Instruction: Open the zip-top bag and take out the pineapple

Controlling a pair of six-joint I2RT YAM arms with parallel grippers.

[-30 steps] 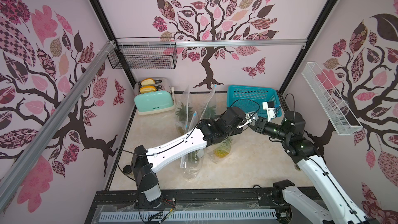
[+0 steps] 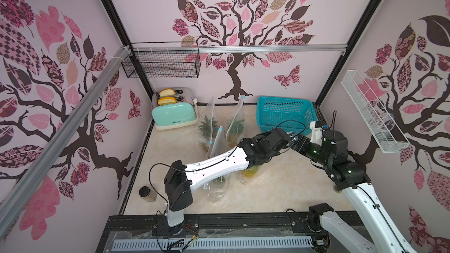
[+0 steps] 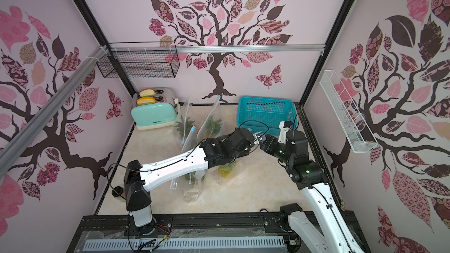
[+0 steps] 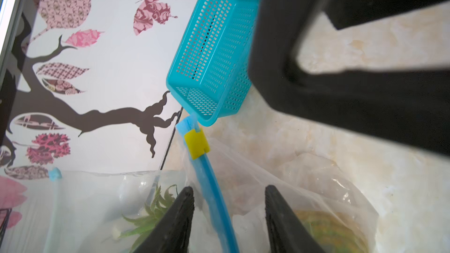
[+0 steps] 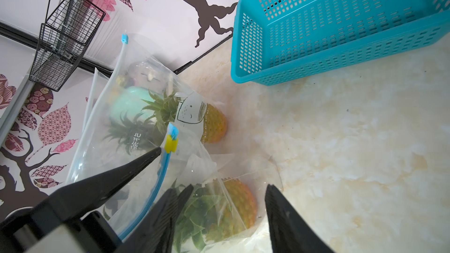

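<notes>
A clear zip top bag [image 5: 267, 168] with a blue zip strip [image 4: 213, 192] and a yellow slider [image 4: 196, 143] stands in front of both grippers. Through its film shows a pineapple [image 5: 239, 201] with green leaves. Seen in its wrist view, my left gripper is open, the zip strip running across the gap between its fingers; whether they touch it I cannot tell. My right gripper is also open, and the bagged pineapple appears beyond its fingers. From above, the two grippers meet close together and their tips are hard to make out.
More bagged pineapples [image 2: 236, 124] stand behind and left of the arms. An empty teal basket [image 2: 286, 112] sits at the back right, a mint toaster [image 2: 175, 114] at the back left. Tabletop is clear at the front right.
My left arm has swung to the right, its elbow and gripper both further right. The right arm has shifted slightly right over the last second. The background bags and basket stay put.
</notes>
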